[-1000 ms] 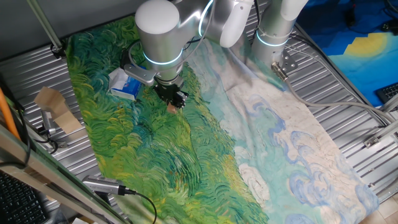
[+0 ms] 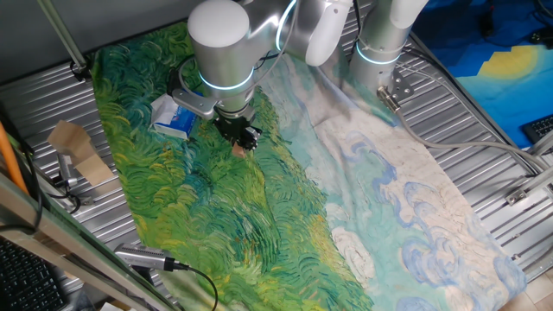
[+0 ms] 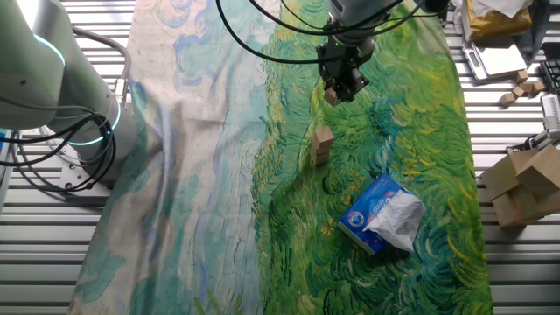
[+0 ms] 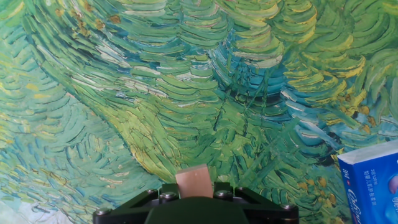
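A small wooden block [image 4: 194,182] shows between the black fingers at the bottom of the wrist view. My gripper [image 3: 339,86] appears shut on it, holding it over the green part of the cloth. In exterior view 2 the same block [image 3: 331,97] pokes out below the fingers. Apart from it, nearer that camera, stands a short stack of wooden blocks [image 3: 322,145] on the cloth. Exterior view 1 has the gripper [image 2: 245,141] near the middle of the green area, a bit of the held block [image 2: 238,151] visible under it; the stack cannot be made out there.
A blue tissue pack [image 3: 367,214] with a white tissue sticking out lies on the cloth near the stack. Several loose wooden pieces [image 3: 521,87] and a cardboard box [image 3: 525,184] are off the cloth's edge. The painted cloth [image 2: 259,250] is bare over a wide area.
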